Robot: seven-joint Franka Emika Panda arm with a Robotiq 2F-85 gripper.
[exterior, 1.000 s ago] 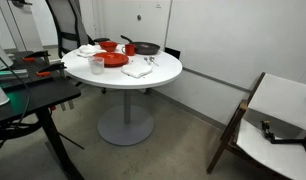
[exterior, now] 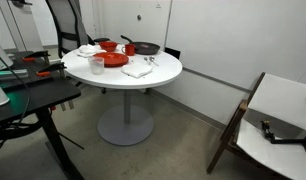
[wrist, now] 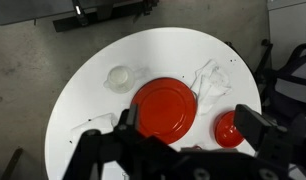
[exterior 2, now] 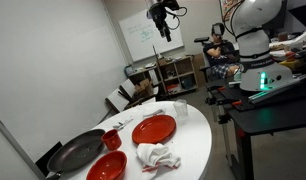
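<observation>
My gripper is open high above the round white table, its two dark fingers spread wide at the bottom of the wrist view. Nothing shows between the fingertips except the table scene below. A red plate [wrist: 165,105] lies near the table's middle. Beside it stands a clear glass [wrist: 120,78]. On the plate's other side are a crumpled white cloth [wrist: 211,84] and a red bowl [wrist: 227,130]. A red mug [exterior 2: 111,139] and a black frying pan [exterior 2: 75,152] appear in exterior view 2. The gripper partly hides a second white cloth [wrist: 91,127].
The white tabletop [exterior: 169,71] has bare room along its near edge. A black bench [exterior: 43,95] stands close to the table on the left. A wooden-framed chair [exterior: 278,125] is off to the right, with open floor between.
</observation>
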